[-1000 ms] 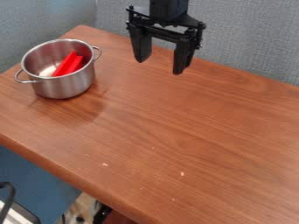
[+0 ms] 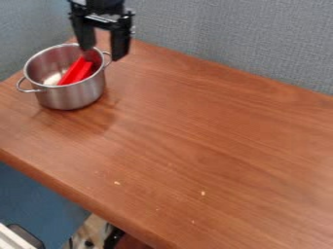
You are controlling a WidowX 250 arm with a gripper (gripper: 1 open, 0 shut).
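Observation:
A steel pot (image 2: 72,95) with two side handles stands at the left of the wooden table, with a red object (image 2: 76,72) lying inside it. My black gripper (image 2: 101,45) hangs over the back of the pot, its two fingers apart and open, one above the pot's opening and the other near its right rim. Whether a fingertip touches the pot cannot be told.
Grey padded walls (image 2: 240,39) close off the back and left. The table is clear to the right and front of the pot. The table's left edge drops to a blue surface (image 2: 33,190).
My gripper has moved left from above the middle back of the table to over the pot, staying open. The pot has not visibly moved.

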